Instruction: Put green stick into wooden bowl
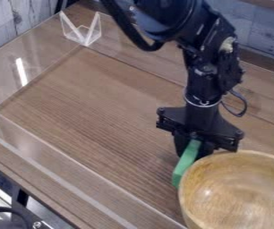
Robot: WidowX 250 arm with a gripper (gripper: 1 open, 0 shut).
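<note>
The green stick [186, 164] is gripped at its upper end, its free end hanging down and towards the camera. My black gripper [194, 145] is shut on it; the fingers themselves are partly hidden by the gripper body and the bowl rim. Just right of the stick is the wooden bowl [229, 157], large and light brown, cut off by the bottom of the picture. The stick shows just outside the bowl's left rim, not over its inside. Whether stick and rim touch I cannot tell.
Left of the arm, the brown table [91, 107] is bare. A clear V-shaped plastic stand [82, 31] is at the back left corner. A clear raised edge [73, 170] runs along the front left. Behind the table is a grey wooden wall [265, 36].
</note>
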